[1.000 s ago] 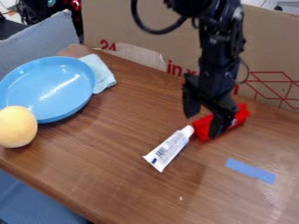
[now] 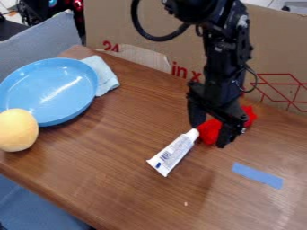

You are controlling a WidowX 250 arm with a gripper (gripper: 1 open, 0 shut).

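My black gripper (image 2: 216, 121) hangs open over a red object (image 2: 245, 115) on the wooden table, its fingers pointing down around or just above it; the red object is partly hidden behind them. A white tube (image 2: 170, 157) with a small cap lies just left and in front of the red object. A short blue strip (image 2: 257, 175) lies on the table at the right front.
A blue plate (image 2: 48, 90) sits at the left, with a pale yellow round object (image 2: 16, 130) before it and a light cloth (image 2: 103, 74) behind. A cardboard wall (image 2: 144, 27) borders the back. The front middle is clear.
My gripper has moved slightly toward the front and down over the red object in the last second. The objects on the table look unchanged.
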